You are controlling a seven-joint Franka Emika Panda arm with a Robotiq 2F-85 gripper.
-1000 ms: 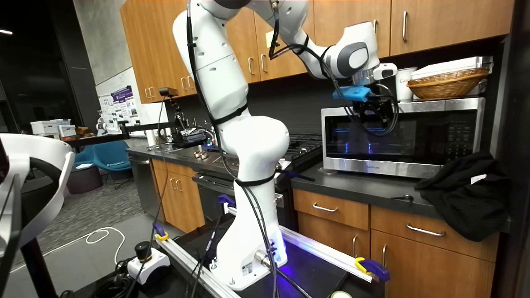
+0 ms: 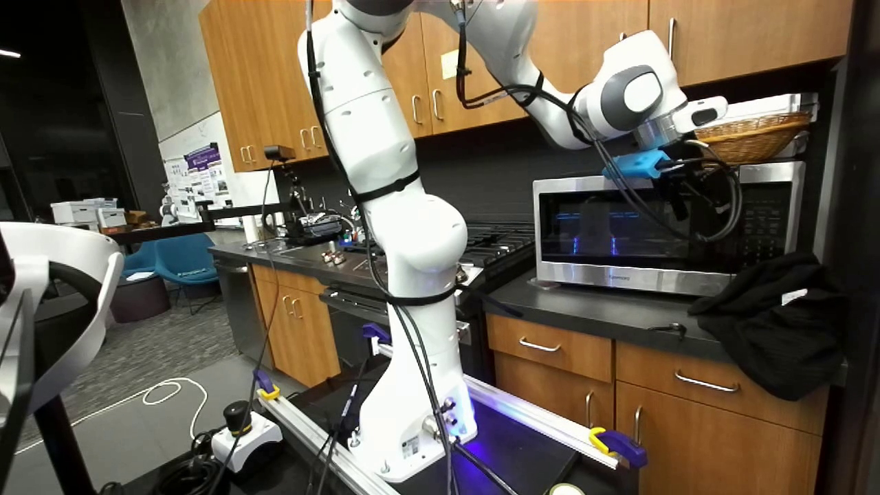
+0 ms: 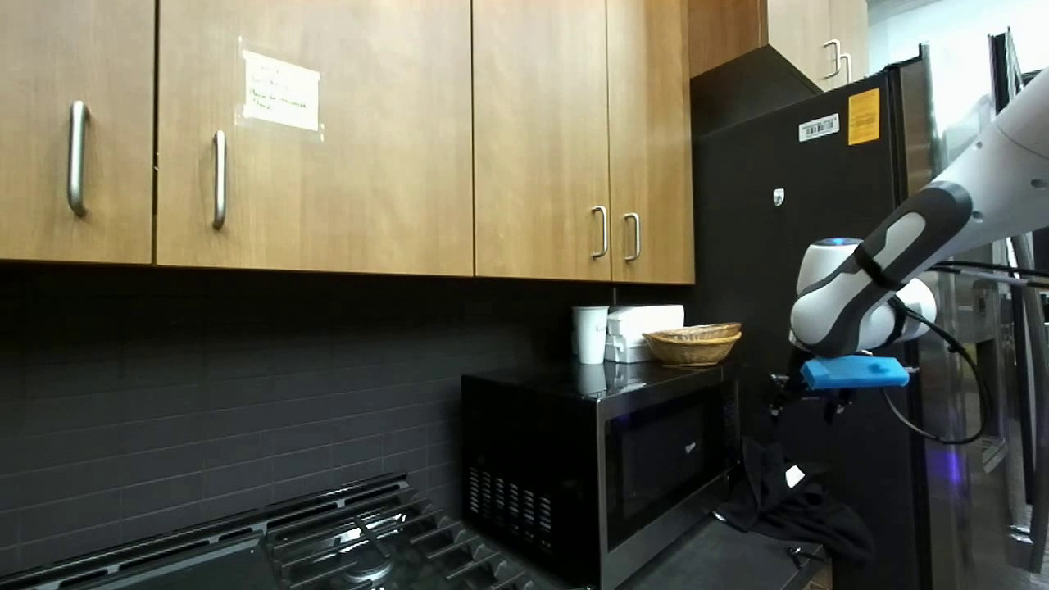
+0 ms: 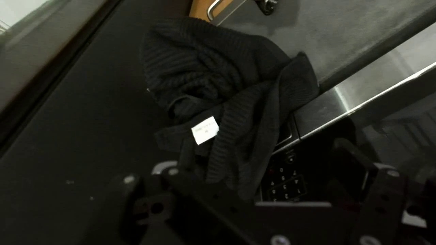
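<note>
My gripper hangs in front of the microwave's upper right part in exterior view 1, pointing down. In exterior view 2 the gripper is above a dark cloth garment, clear of it. The wrist view shows its fingers spread wide apart, so it stands open and holds nothing. A crumpled black ribbed garment with a white tag lies beyond the fingers. At the counter's right end, this garment drapes over the front edge. Beside it stands the microwave, its door shut.
A wicker basket, a white cup and white boxes rest on the microwave. A tall black fridge side bounds the right. A small dark object lies near the counter edge. The counter left of it is clear.
The arm has reached to the right and slightly lower, from mid-microwave to its right part. The white cup and part of the basket are now hidden in exterior view 1. The garment has not moved.
</note>
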